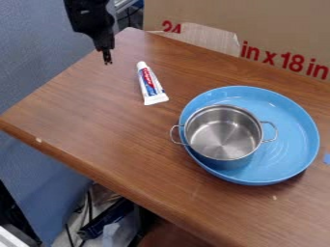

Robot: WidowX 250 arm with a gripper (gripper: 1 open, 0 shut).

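Observation:
The black gripper [106, 56] hangs over the far left part of the wooden table, at the top left of the view, above and left of a white Colgate toothpaste tube [151, 83]. Whether its fingers are open or shut is hard to tell, and no held object shows. The tube lies on the table. A steel pot [222, 133] with two handles sits in a blue plate [290, 125] on the right.
A cardboard box [264, 29] stands along the back of the table [103, 135]. The near left part of the tabletop is clear. Bags and cables [103, 217] lie below the near edge.

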